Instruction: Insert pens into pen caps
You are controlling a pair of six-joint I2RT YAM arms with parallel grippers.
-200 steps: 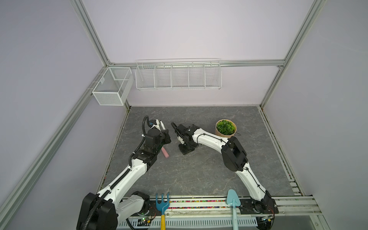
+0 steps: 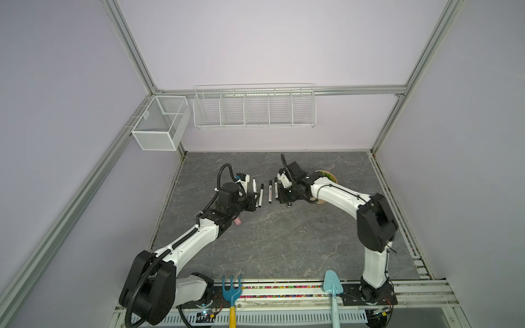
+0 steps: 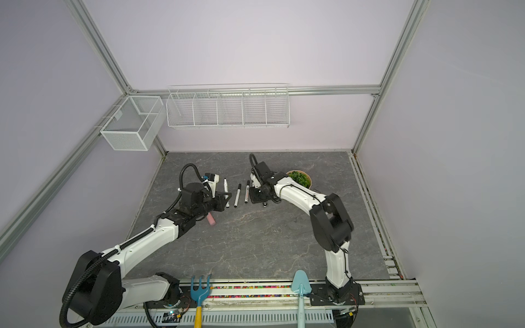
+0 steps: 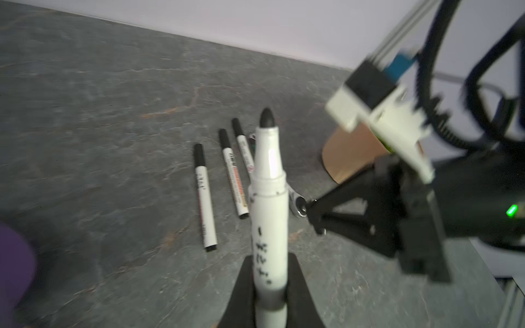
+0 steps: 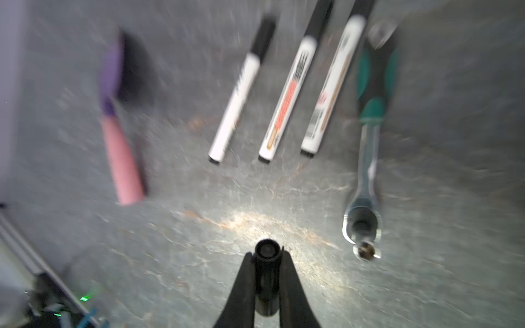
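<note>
My left gripper is shut on an upright white pen (image 4: pixel 268 218), its dark tip pointing up. My right gripper is shut on a black pen cap with its round end showing; in the left wrist view that gripper is blurred, right of the pen and apart from it. Several capped white markers lie side by side on the table between the grippers.
A purple-and-pink tool (image 5: pixel 123 158) lies left of the markers; a green-handled metal tool (image 5: pixel 369 155) lies right. A plant pot (image 3: pixel 299 177) stands behind the right arm. Wire baskets hang on the back and left walls. The front middle of the table (image 2: pixel 273 246) is clear.
My right gripper has moved rightward and back, uncovering the markers, and now hides much of the plant. My left gripper has moved right, still with the pen.
</note>
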